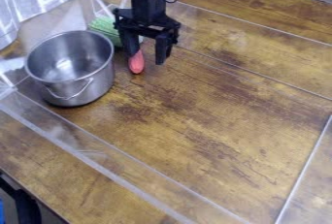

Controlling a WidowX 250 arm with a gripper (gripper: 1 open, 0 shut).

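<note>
The black gripper (pixel 147 36) hangs at the top centre, its fingers apart and pointing down over the wooden table. A small pink-red object (pixel 136 61) lies on the table just below it, near its left finger; whether they touch I cannot tell. Behind the gripper's left side is a green item (pixel 104 29), partly hidden by it. A large steel pot (pixel 81 78) with a handle stands to the left of the pink object.
The table (pixel 220 131) is clear across the middle, right and front. A pale corrugated wall or sheet runs along the back left. Thin strips cross the tabletop. A dark object sits at the lower left corner.
</note>
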